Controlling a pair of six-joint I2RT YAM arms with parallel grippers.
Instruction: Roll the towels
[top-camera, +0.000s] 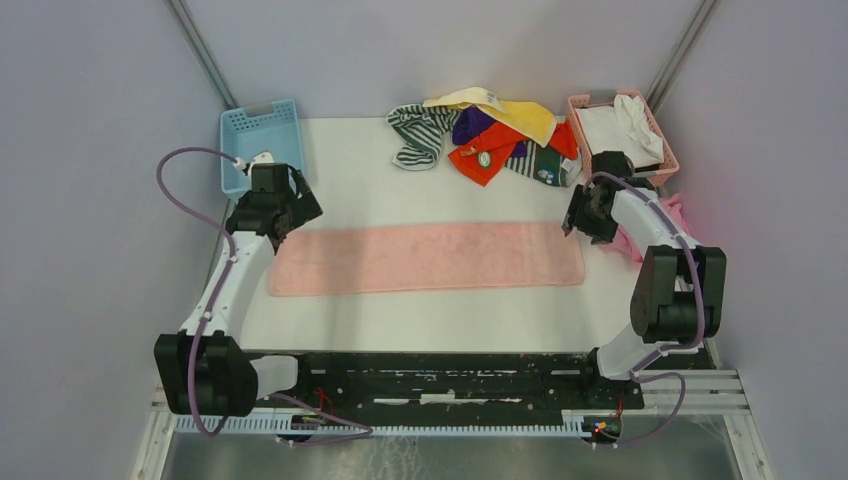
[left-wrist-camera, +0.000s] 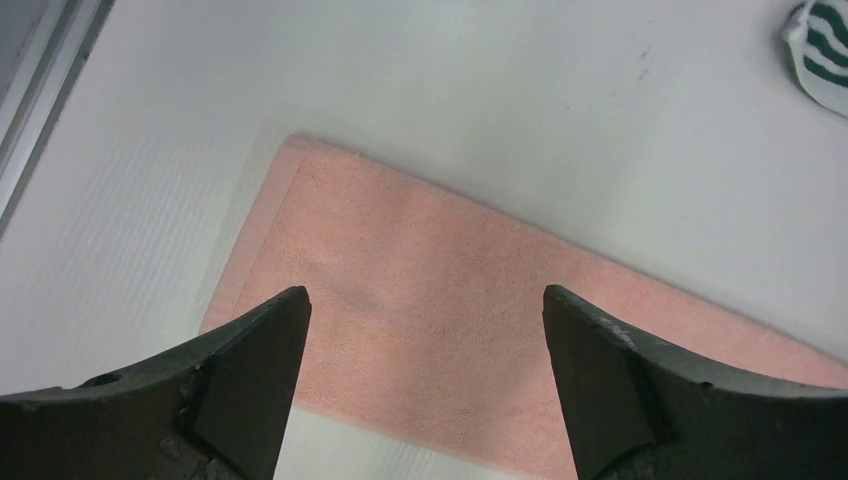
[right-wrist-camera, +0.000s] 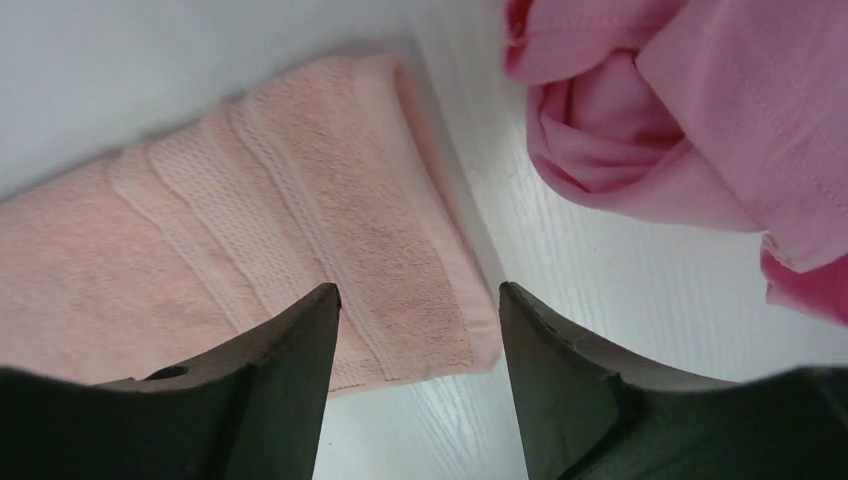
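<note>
A long pink towel (top-camera: 430, 257), folded into a flat strip, lies across the middle of the table. Its left end shows in part in the left wrist view, where the towel (left-wrist-camera: 420, 290) is smooth. My left gripper (top-camera: 303, 210) hangs over that end, open, its two fingers wide apart with nothing between them. Over by the other end, my right gripper (top-camera: 583, 230) is part open and holds nothing. Between and beyond its fingertips, the right wrist view shows the towel's (right-wrist-camera: 380, 220) banded end with its folded edge.
Several coloured and striped cloths (top-camera: 500, 130) are heaped at the back. An empty blue basket (top-camera: 262, 130) stands back left, a pink basket (top-camera: 578, 103) with white cloths back right. Bright pink cloth (right-wrist-camera: 690, 120) lies just right of the towel. The front strip of table is bare.
</note>
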